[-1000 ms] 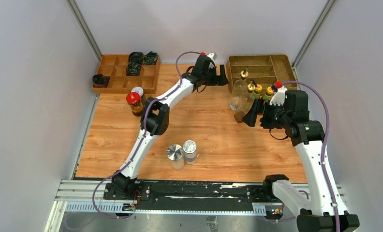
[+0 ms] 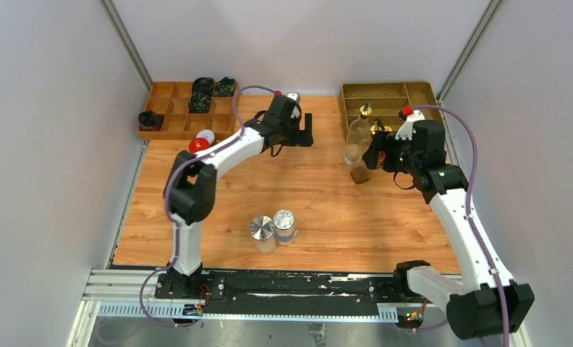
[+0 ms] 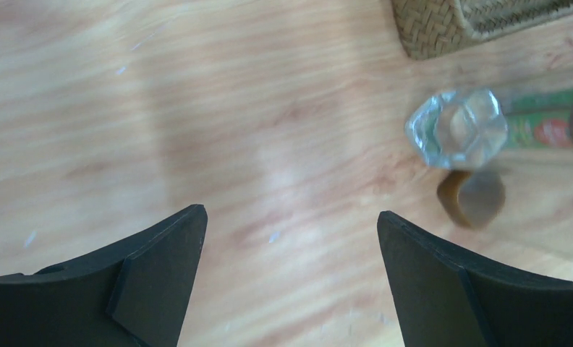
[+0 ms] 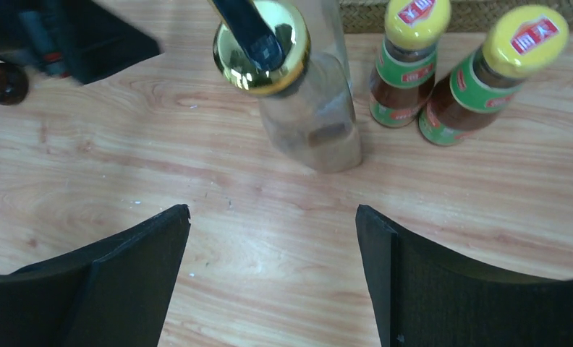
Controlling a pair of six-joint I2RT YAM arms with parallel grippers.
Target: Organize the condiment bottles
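Note:
Two tall glass bottles with gold spouted tops, one clear [image 2: 357,137] and one with brown liquid [image 2: 360,174], stand in front of the woven basket [image 2: 374,88]. Two small bottles [image 4: 406,72] with yellow caps and green labels show beside them in the right wrist view. In the top view my right gripper [image 2: 383,150] partly covers this group; its fingers are apart and empty, just short of a glass bottle [image 4: 316,119]. Left of the bottles, over bare wood, hangs my open left gripper, holding nothing.
A wooden tray [image 2: 153,135] with several dark items stands at the back left. Near it, partly behind the left arm, are a red-lidded jar [image 2: 198,145] and a white-lidded jar [image 2: 205,135]. Two silver-topped shakers [image 2: 262,228] stand at the front. The table's middle is clear.
My left gripper has swung left and slightly forward, away from the basket; its arm now covers part of the jars. The right gripper has shifted slightly toward the back of the table.

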